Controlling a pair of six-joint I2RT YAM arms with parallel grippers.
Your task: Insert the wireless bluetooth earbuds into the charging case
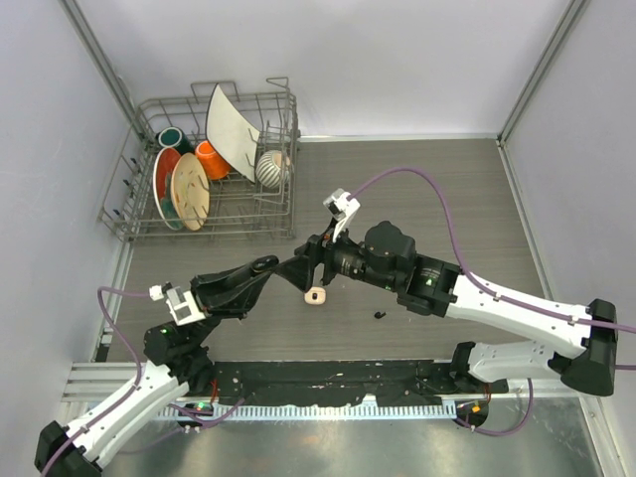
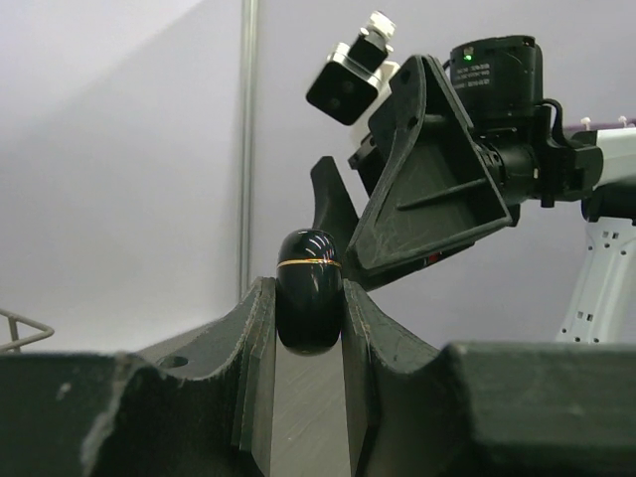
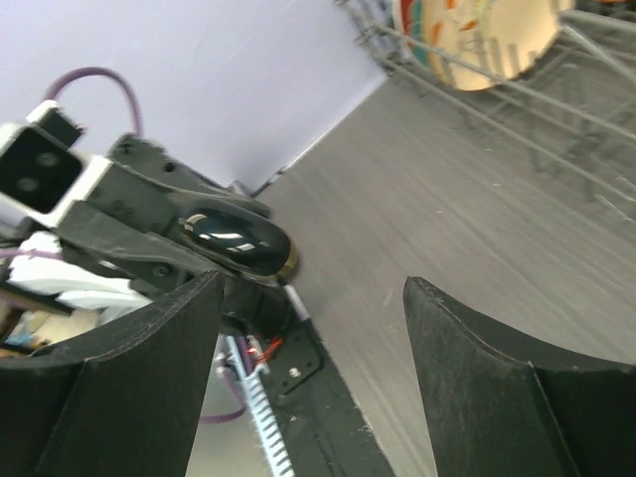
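A glossy black charging case (image 2: pixel 309 293) with a thin gold band is held in my left gripper (image 1: pixel 260 268), which is shut on it and raised over the middle left of the work surface. My right gripper (image 1: pixel 296 268) is just right of the case, its fingers part open and pointed at it; in the right wrist view the gap between them is empty. A small white object (image 1: pixel 315 296) with a dark centre and a small black item (image 1: pixel 380 315) lie on the surface.
A wire dish rack (image 1: pixel 214 229) with plates, cups and a bowl stands at the back left. The grey work surface (image 1: pixel 407 189) is clear at the back right. Walls border both sides.
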